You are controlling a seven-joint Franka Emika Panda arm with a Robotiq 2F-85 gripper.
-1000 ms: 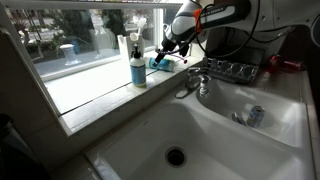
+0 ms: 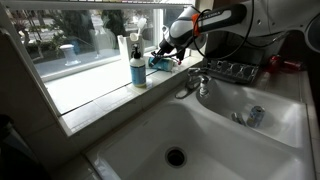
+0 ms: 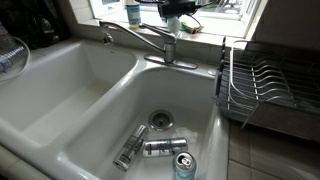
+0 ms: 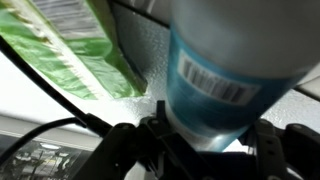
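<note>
On the window sill, at its far end, my gripper is lowered onto a blue-labelled container. Close up in the wrist view, that container fills the right half, its blue label and barcode facing the camera. Its lower end comes down between the dark fingers of my gripper. Whether both fingers press on it is hard to make out. In the sink, shown by exterior view 2, several cans lie near the drain, among them a silver can and a blue one.
A pump soap bottle stands on the sill near the gripper. A green package lies beside the container in the wrist view. The faucet rises behind the sink, and a dish rack stands to its right.
Over the last second the gripper has come down and slightly left to the blue-labelled container. The soap bottle and the sink's contents look unmoved.
</note>
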